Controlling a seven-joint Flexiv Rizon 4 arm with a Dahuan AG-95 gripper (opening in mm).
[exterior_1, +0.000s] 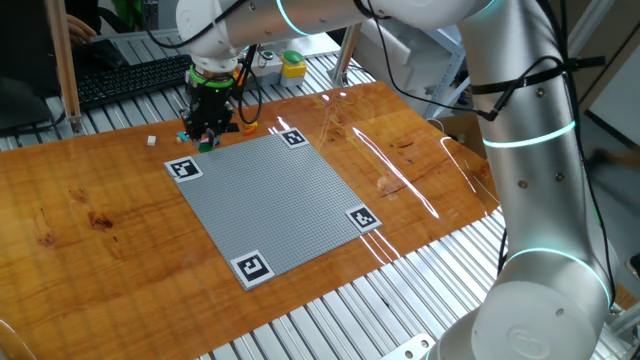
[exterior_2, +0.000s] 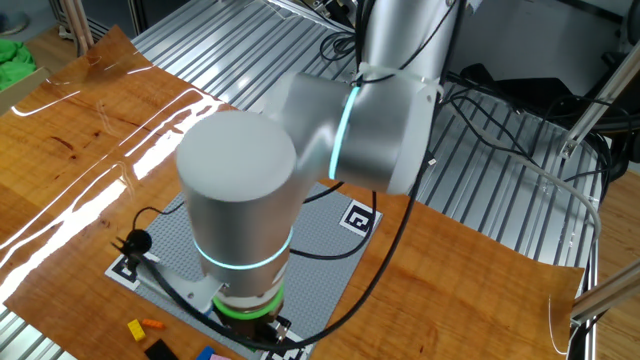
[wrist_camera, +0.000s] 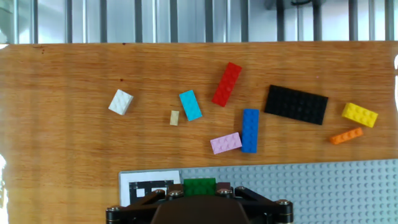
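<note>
My gripper is shut on a green brick, whose studded top shows between the fingers at the bottom of the wrist view. In exterior view 1 the green brick hangs near the far-left corner of the grey baseplate. The wrist view has the plate's marker corner just beside the brick. Exterior view 2 hides the fingertips behind the arm.
Beyond the plate lie loose bricks: white, tan, cyan, red, pink, blue, black, yellow and orange. The baseplate is bare apart from its corner markers.
</note>
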